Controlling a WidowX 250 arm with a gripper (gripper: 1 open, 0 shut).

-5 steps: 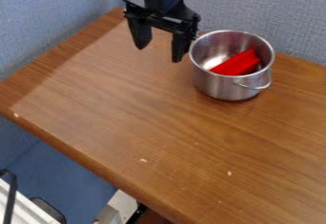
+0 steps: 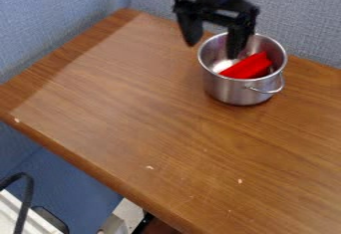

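Note:
My black gripper hangs open at the top centre, its fingers blurred, the right one over the rim of a steel pot. The pot stands on the wooden table at the upper right, with a handle toward the front right. A red object lies inside it.
The table's left and centre are clear. Padded blue-grey walls border the table at the back and left. At the lower left, off the table, are a white object and a black cable.
My gripper has moved to the right, from left of the pot to over it. The pot and the red object look unmoved.

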